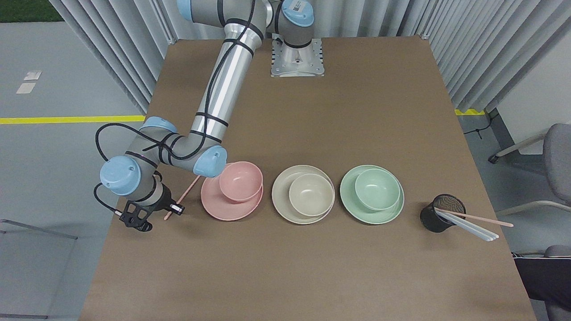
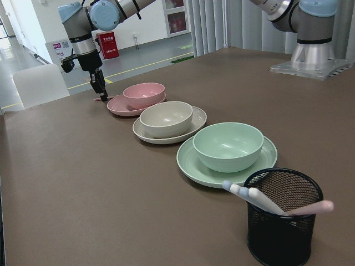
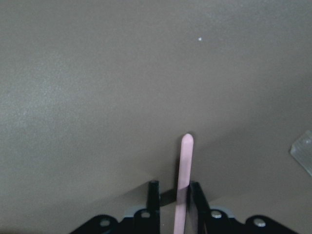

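Note:
A pink chopstick (image 3: 184, 170) lies on the brown table beside the pink plate (image 1: 217, 206), which holds a pink bowl. In the wrist view the gripper is open around the chopstick near the end visible there, the stick closer to the right finger. In the front view the gripper (image 1: 170, 207) is low at the left, over that chopstick and partly hiding it. A cream bowl (image 1: 311, 193) on a cream plate and a green bowl (image 1: 377, 188) on a green plate stand in a row to the right.
A black mesh holder (image 1: 434, 219) with several chopsticks stands at the far right of the row. The table's front (image 1: 305, 278) is clear. The robot's base is at the back.

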